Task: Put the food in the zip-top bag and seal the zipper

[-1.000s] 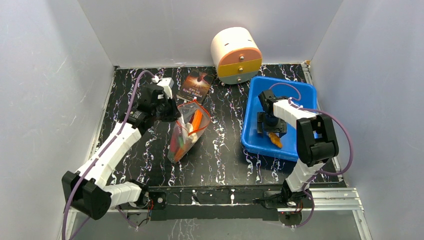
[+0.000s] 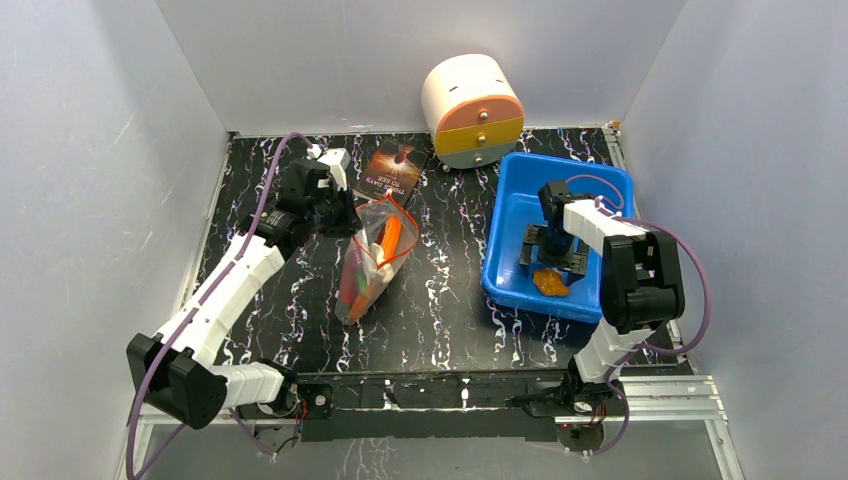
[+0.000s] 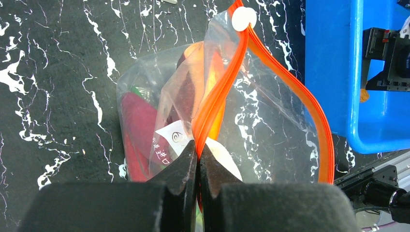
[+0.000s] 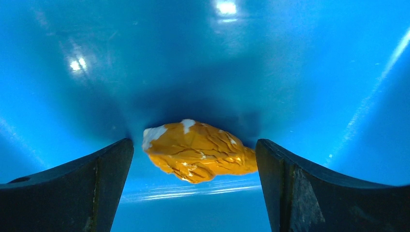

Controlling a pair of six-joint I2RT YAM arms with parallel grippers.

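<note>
A clear zip top bag (image 2: pixel 362 285) with an orange zipper (image 3: pixel 314 113) and white slider (image 3: pixel 243 18) holds several food pieces, among them an orange one (image 2: pixel 391 237) and a red one (image 3: pixel 138 118). My left gripper is shut on the zipper edge at the bag's mouth, which gapes to the right. In the blue bin my right gripper stands open, its fingers either side of a golden-brown crinkled food piece (image 4: pixel 196 150), the only piece I see there.
The blue bin (image 2: pixel 490 240) fills the right of the table. A book (image 2: pixel 385 175) and a small drawer cabinet (image 2: pixel 470 110) are at the back. Bare table (image 2: pixel 440 320) lies between bag and bin.
My right gripper has shifted within the bin, toward the front and slightly right. My left gripper and the bag have stayed almost still.
</note>
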